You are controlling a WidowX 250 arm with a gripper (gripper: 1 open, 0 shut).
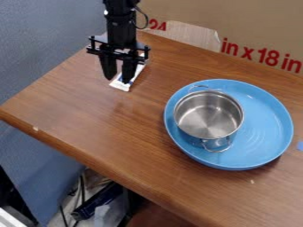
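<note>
The black gripper [119, 73] hangs over the back left of the wooden table, its two fingers around or just above a small white object [129, 80] that lies there. Whether the fingers hold it is unclear. To the right a steel pot [208, 117] sits on a light blue plate [268, 133].
A cardboard box [254, 44] stands behind the table. The left and front of the tabletop [95, 133] are otherwise clear. Past the table's left edge are a grey-blue surface and some clutter on the floor.
</note>
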